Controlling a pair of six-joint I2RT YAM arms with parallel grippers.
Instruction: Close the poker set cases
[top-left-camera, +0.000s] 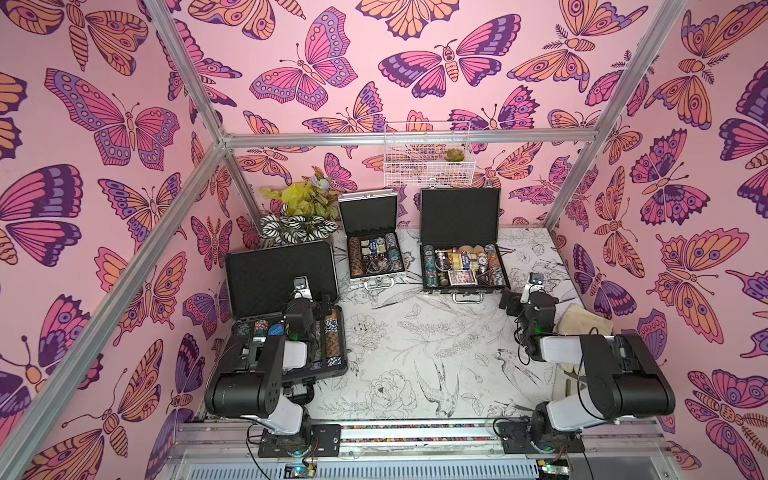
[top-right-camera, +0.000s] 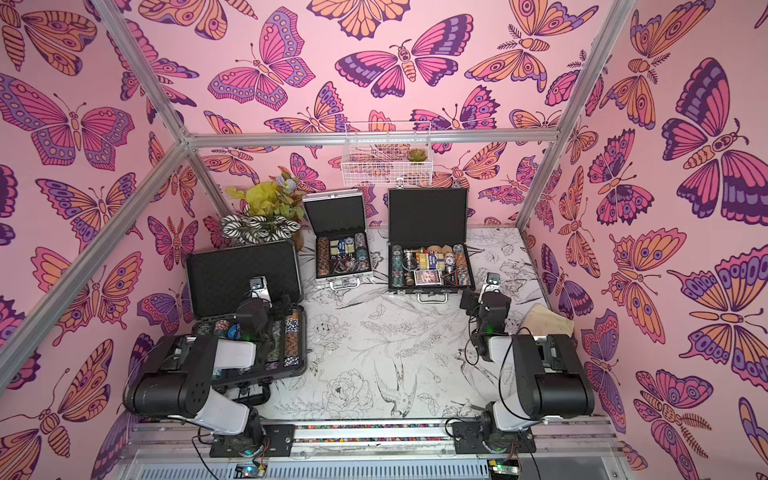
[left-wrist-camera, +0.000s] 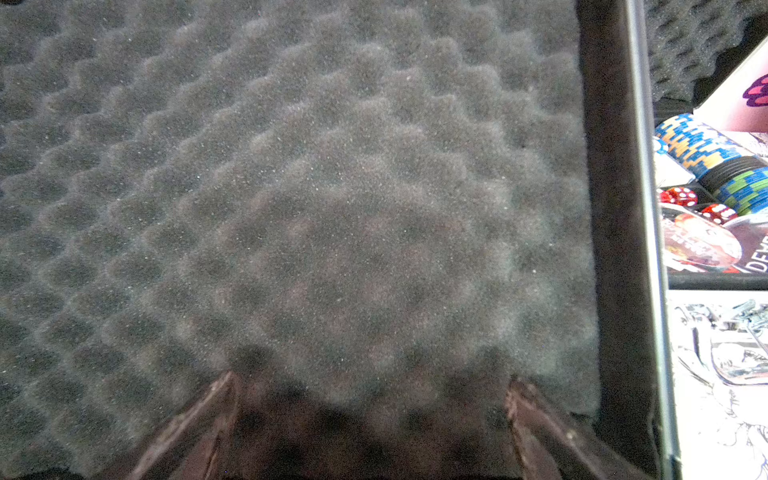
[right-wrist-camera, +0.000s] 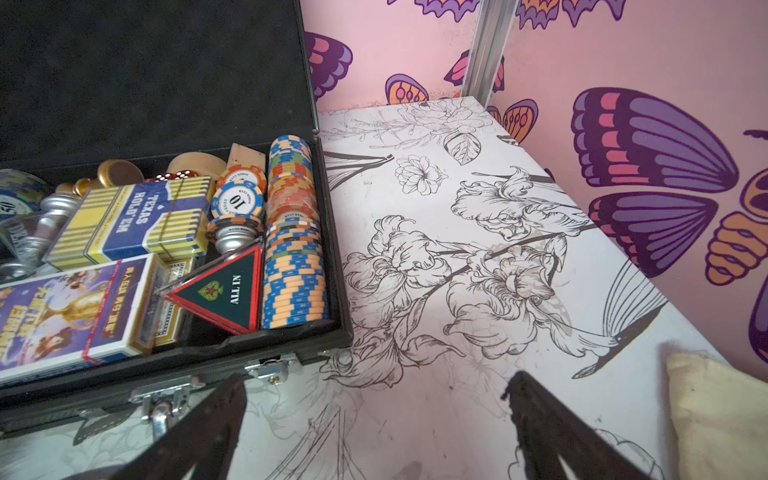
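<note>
Three poker cases stand open with their lids raised. The left case (top-left-camera: 338, 364) is the largest; its foam-lined lid (left-wrist-camera: 384, 200) fills most of the left wrist view. My left gripper is open in front of that foam, nothing between its fingers; whether the tips touch it I cannot tell. The middle case (top-left-camera: 376, 280) and the right case (top-left-camera: 464, 290) are at the back, full of chips and cards. My right gripper hangs open and empty by the right case's front right corner, with the latch (right-wrist-camera: 272, 368) near its left finger.
A potted plant (top-left-camera: 300, 212) is at the back left, close to the left case's lid. A beige cloth (right-wrist-camera: 720, 416) lies at the table's right side. Bare patterned tabletop (top-left-camera: 432, 352) stretches between the arms. A wire basket (top-left-camera: 428, 172) hangs on the back wall.
</note>
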